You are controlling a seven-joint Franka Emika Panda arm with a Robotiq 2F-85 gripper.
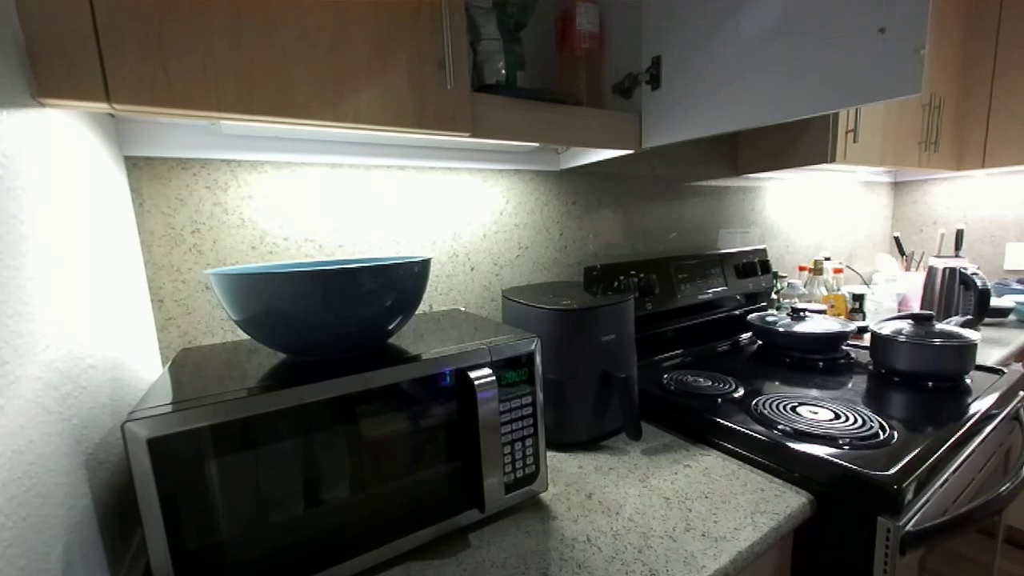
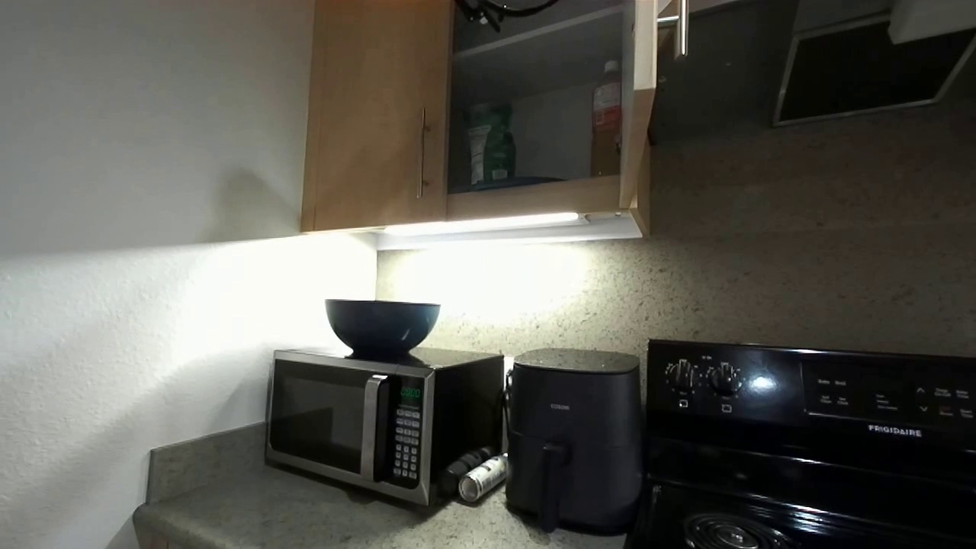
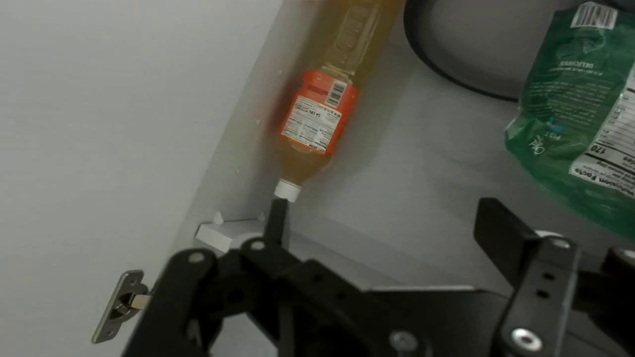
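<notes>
In the wrist view my gripper stands open with wide-apart fingers and nothing between them. Its left fingertip appears just below the white cap of a bottle (image 3: 319,113) with an orange-red label and amber contents; whether they touch I cannot tell. To the right is a green bag (image 3: 577,119), and a dark-rimmed round plate or pan (image 3: 476,41) lies at the top. All of these are in the open upper cabinet. Exterior view 2 shows the bottle (image 2: 606,114) upright at the cabinet's right side, the bag (image 2: 492,142) to the left.
The open cabinet door (image 1: 782,62) reaches out toward the stove. A shelf (image 2: 549,32) crosses above the bottle. Below stand a microwave (image 1: 317,451) with a blue bowl (image 1: 326,307) on top, and an air fryer (image 1: 571,365). Lidded pans (image 1: 922,347) sit on the stove.
</notes>
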